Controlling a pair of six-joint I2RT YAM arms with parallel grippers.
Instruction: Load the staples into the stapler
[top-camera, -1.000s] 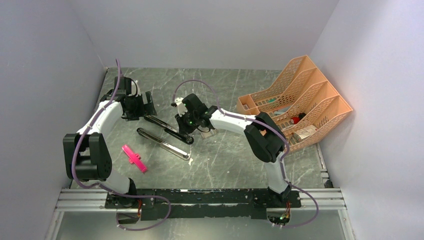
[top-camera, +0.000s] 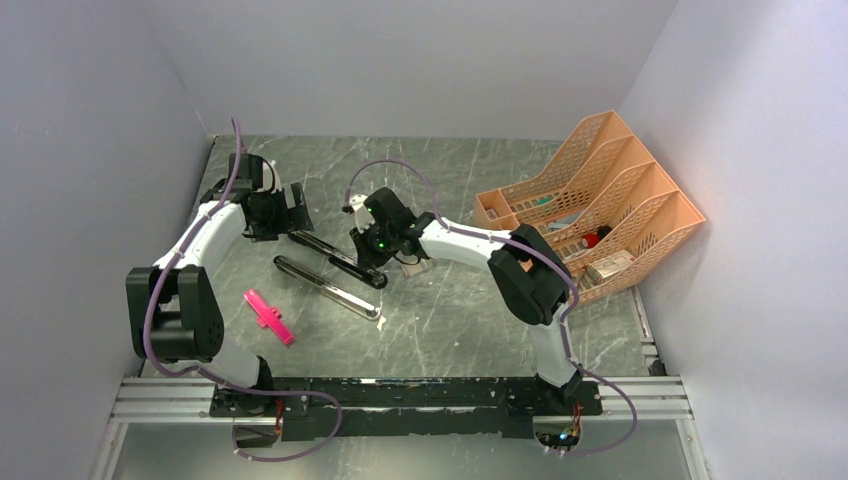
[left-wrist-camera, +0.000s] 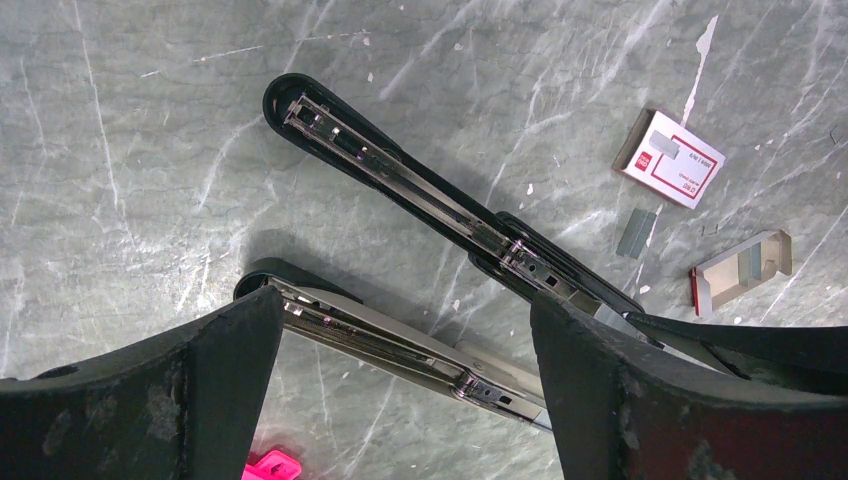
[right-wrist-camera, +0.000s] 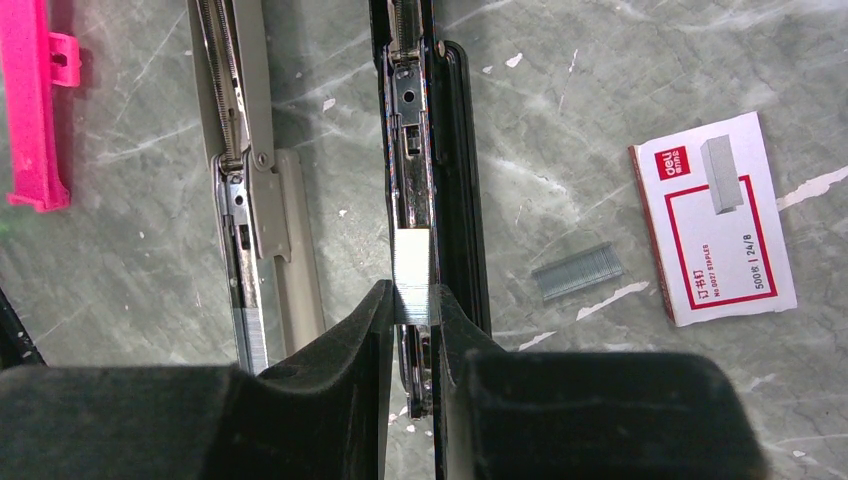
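The black stapler (top-camera: 325, 252) lies opened out on the table, its magazine channel exposed. In the right wrist view a silver staple strip (right-wrist-camera: 412, 262) lines up lengthwise with that channel, with my right gripper shut on its near end. Whether the strip rests in the channel or hovers just over it, I cannot tell. My left gripper stands open above the far ends of the staplers, nothing between its fingers. Beside the black one lies an opened grey stapler (right-wrist-camera: 235, 190), with a staple strip (right-wrist-camera: 254, 340) visible in its channel.
A loose staple strip (right-wrist-camera: 578, 271) and a white staple box (right-wrist-camera: 715, 220) lie right of the black stapler. An open small carton (left-wrist-camera: 742, 272) is nearby. The pink stapler (top-camera: 268, 317) sits front left. An orange organizer (top-camera: 600, 215) stands at the right.
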